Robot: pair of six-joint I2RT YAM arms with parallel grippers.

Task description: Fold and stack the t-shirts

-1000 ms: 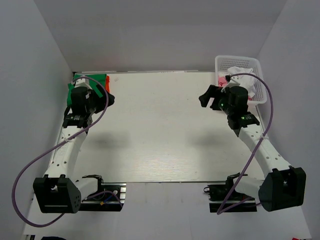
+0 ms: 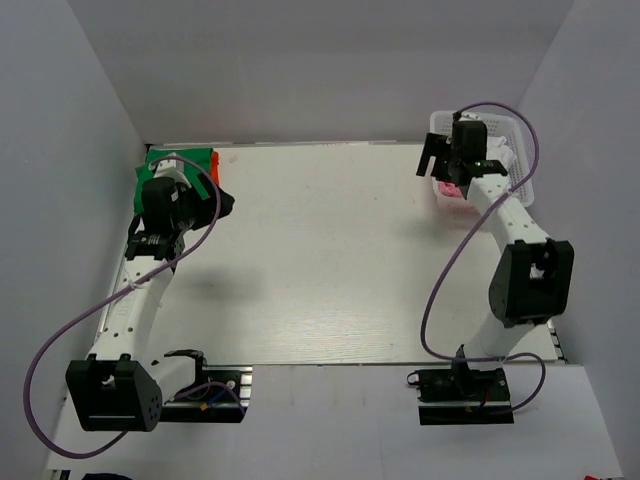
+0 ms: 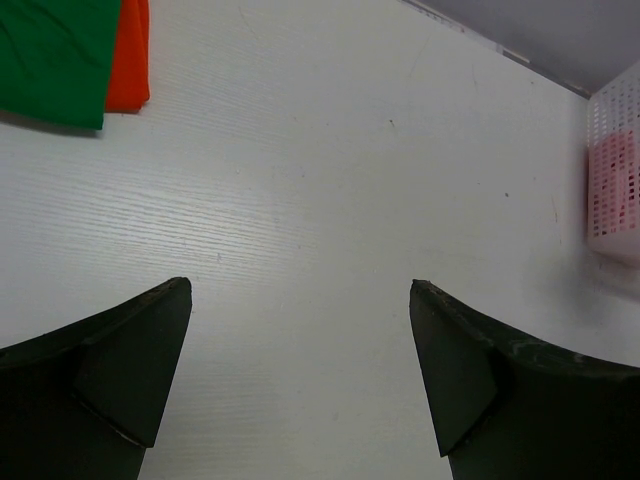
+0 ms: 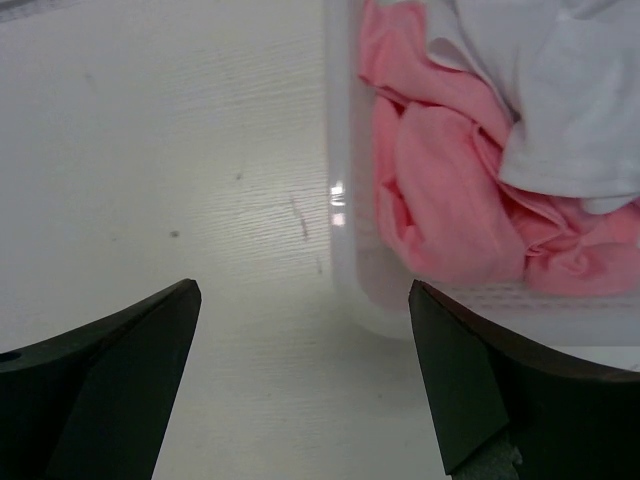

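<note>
Folded shirts lie stacked at the table's far left corner: a green shirt [image 2: 195,157] on top, with an orange shirt [image 2: 214,168] showing along its right side. Over at the far right, a white basket [image 2: 525,160] holds a crumpled pink shirt [image 4: 450,190] and a white shirt [image 4: 580,100]. My left gripper is open above the bare table near the stack, nothing between its fingers. Open and empty too, my right gripper hangs by the basket's near left corner, with the shirts ahead and to the right in its wrist view.
The white table [image 2: 310,250] is bare across its middle and front. Grey walls [image 2: 320,70] stand behind and at both sides. The basket's raised rim [image 4: 343,180] stands close to my right gripper.
The right arm has swung to the back and to the right, bringing its gripper up to the basket's left side. My left arm has barely moved, and the shirts look unchanged.
</note>
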